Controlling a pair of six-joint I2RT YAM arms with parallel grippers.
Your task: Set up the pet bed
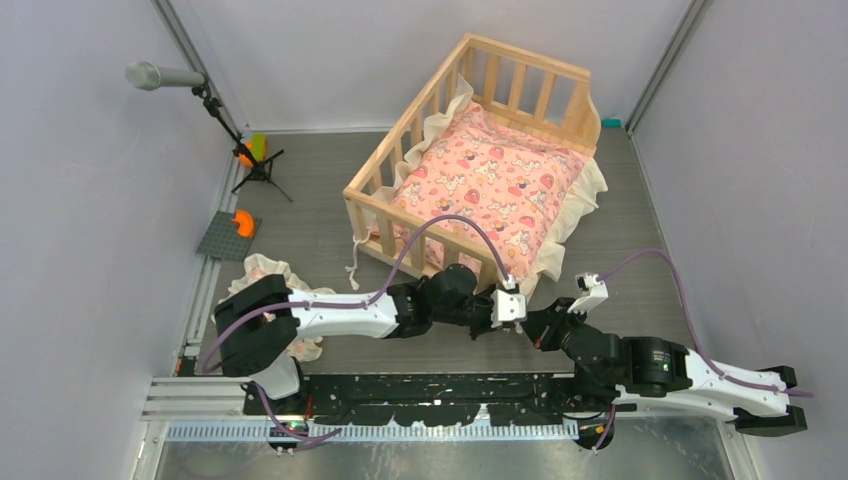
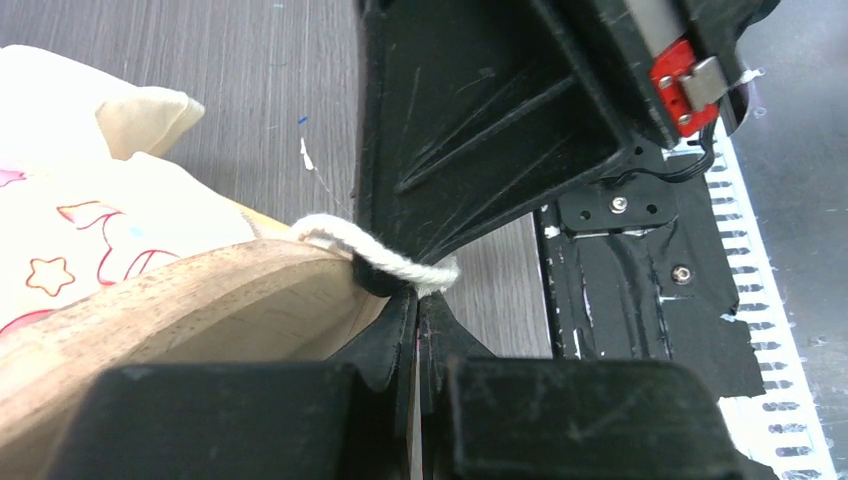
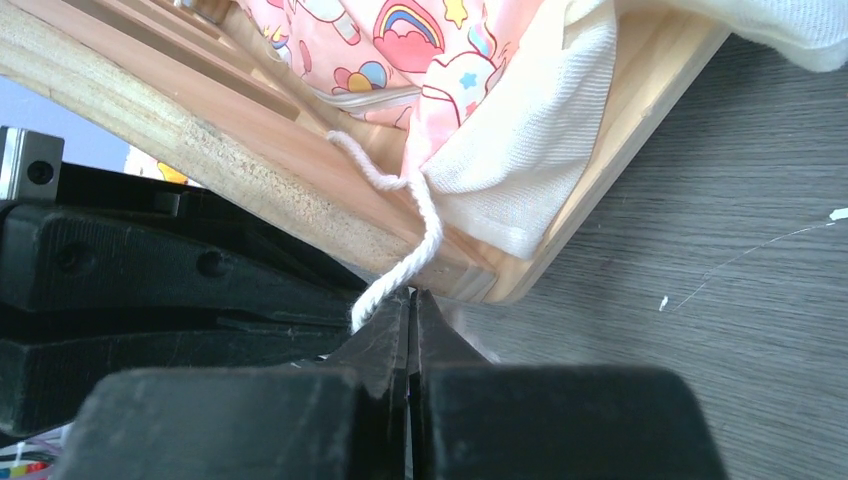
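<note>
The wooden pet bed (image 1: pixel 373 158) holds a pink printed cushion (image 1: pixel 475 185) with cream ruffles. At its front corner both grippers meet. My left gripper (image 1: pixel 505 325) is shut, with a white cord (image 2: pixel 350 240) at its fingertips, apparently pinched there. My right gripper (image 1: pixel 535 335) is shut, with nothing clear between its fingers; the cord (image 3: pixel 430 225) runs from the bed corner down past its tips, toward the other gripper. Where the cord ends is hidden.
A crumpled printed cloth (image 1: pixel 255 275) lies left, partly under the left arm. A microphone stand (image 1: pixel 258 170) and a dark pad (image 1: pixel 222 238) with an orange piece stand at the left edge. Floor is clear right of the bed.
</note>
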